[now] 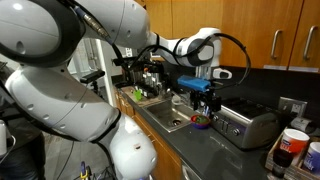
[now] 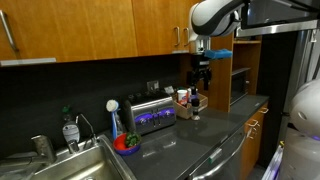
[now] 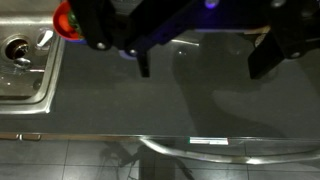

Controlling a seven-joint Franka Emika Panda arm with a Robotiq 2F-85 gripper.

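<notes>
My gripper hangs above the dark countertop (image 3: 190, 105), its two fingers wide apart in the wrist view. Nothing shows between them, only bare counter below. A bowl (image 3: 68, 22) with red and green in it sits at the upper left of the wrist view, beside the sink. Exterior view 2 has the same bowl (image 2: 127, 143) on the counter in front of the toaster's left end. Seen from exterior view 1, the gripper is small and dark against the back wall, close to the bowl (image 1: 201, 122) in the picture.
A silver toaster (image 2: 152, 115) stands against the back wall. The metal sink (image 2: 88, 166) lies to its left. Several cups, among them a dark one with a red band (image 1: 291, 146), stand at the right in exterior view 1. The counter's front middle is clear.
</notes>
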